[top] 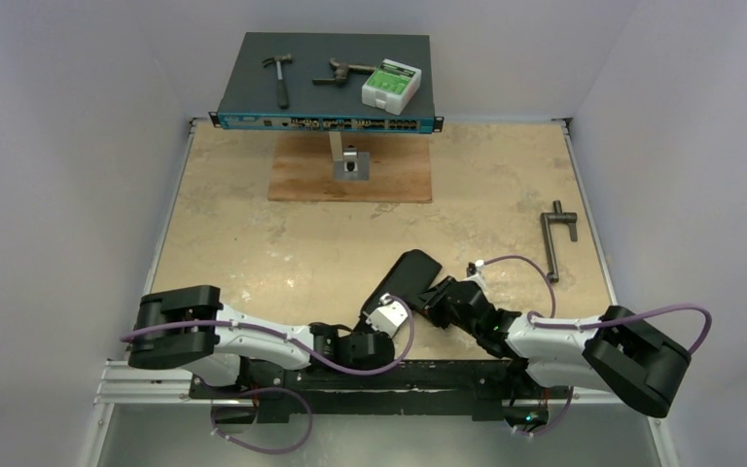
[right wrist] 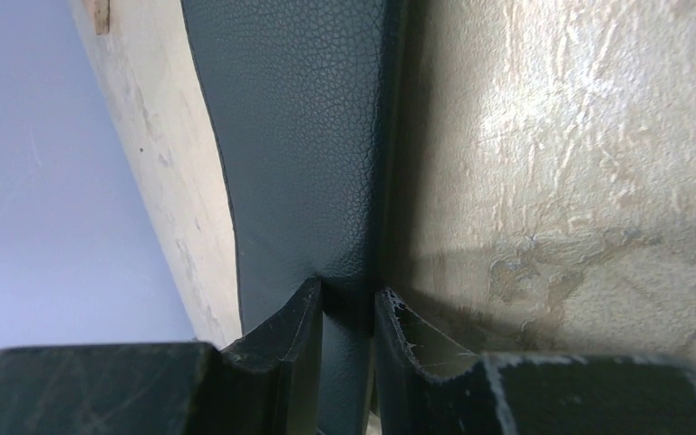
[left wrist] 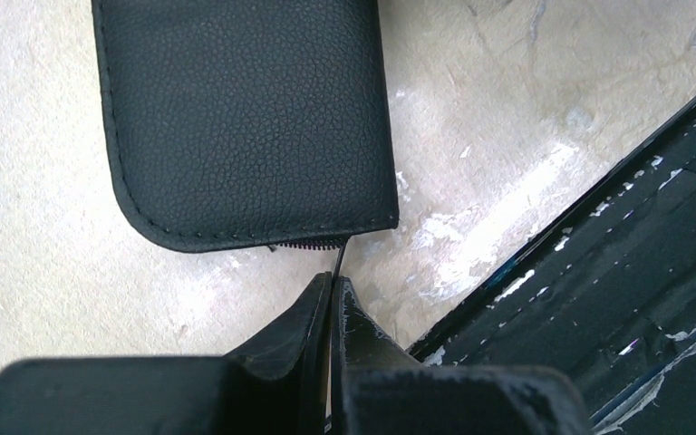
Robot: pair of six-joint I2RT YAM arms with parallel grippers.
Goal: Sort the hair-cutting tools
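A black leather zip case (top: 401, 277) lies diagonally at the front centre. In the left wrist view, my left gripper is shut just below the end of the case (left wrist: 245, 118), on a thin dark zipper pull or cord running out from the zip. My right gripper is shut on the long side of the case (right wrist: 290, 136), seen close up in the right wrist view. The case's contents are hidden.
A metal bar tool (top: 550, 243) lies at the right. At the back, a raised rack unit (top: 302, 68) holds a hammer (top: 281, 83), another tool and a white-green box (top: 389, 88). The table's middle and left are clear; its front edge is close by.
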